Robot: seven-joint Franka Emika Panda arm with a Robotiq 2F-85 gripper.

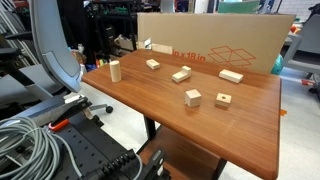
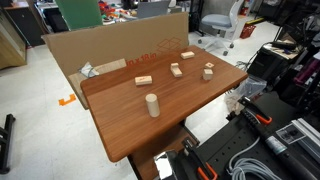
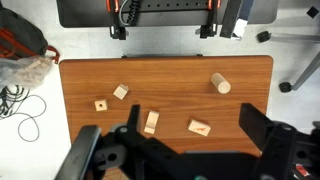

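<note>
Seen from above in the wrist view, my gripper is open, its dark fingers wide apart with only tabletop and blocks showing between them. A pale wooden cylinder [image 1: 115, 71] stands upright on the brown table [image 1: 255, 130]. Near the front edge sit a small cube [image 1: 193, 98] and a block with a dark spot [image 1: 223, 101]. Farther back lie three pale oblong blocks: one behind the cylinder [image 1: 153, 64], a middle block [image 1: 181, 74] and a far block [image 1: 231, 76]. In the wrist view the far block cannot be made out. Both exterior views leave the gripper out of sight.
A cardboard panel [image 1: 225, 38] stands along the table's back edge. Coiled grey cable [image 1: 30, 145] lies on the dark robot base at the front left. Bare tabletop separates the blocks, with a wide clear area at the right.
</note>
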